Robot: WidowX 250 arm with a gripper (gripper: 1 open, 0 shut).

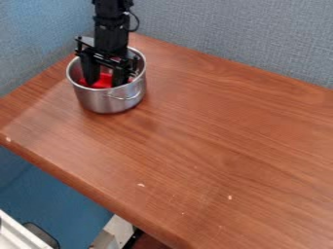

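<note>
A steel pot [112,97] stands near the left back of the wooden table. Something red [101,80] is inside it, largely hidden. My black gripper [108,70] hangs down from above into the top of the pot, over the red item; whether its fingers are open or shut on it is unclear.
The wooden table [221,146] is bare to the right and front of the pot. Grey-blue walls border it at the back and left. At the bottom left, beyond the table's edge, are a white object and a blue floor area.
</note>
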